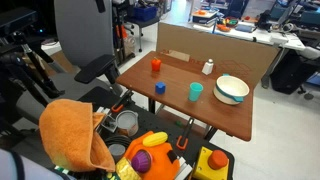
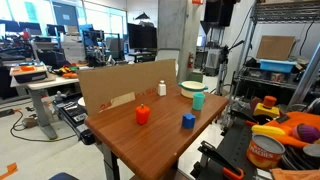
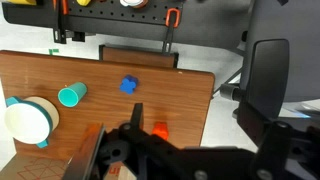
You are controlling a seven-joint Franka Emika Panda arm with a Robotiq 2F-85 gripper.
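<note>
My gripper is open, high above the wooden table (image 3: 185, 90); its dark fingers point down in the wrist view. A red, apple-like object (image 1: 156, 66) stands on the table toward the cardboard panel; in the wrist view it shows in the gap between the fingers, well below them. Nearer the table's front edge is a small blue object (image 2: 188, 121). A teal cup (image 1: 196, 91) stands right of it, and a white bowl with a teal rim (image 1: 231, 85) lies farther right. A small white bottle (image 1: 208, 68) stands at the back.
A cardboard panel (image 2: 125, 87) rises along the table's rear edge. A dark shelf in front holds an orange cloth (image 1: 75, 135), a tin can (image 2: 264, 151), and several colourful toy foods. A black chair (image 1: 85, 45) stands at the left. Bare wood surrounds the red and blue objects.
</note>
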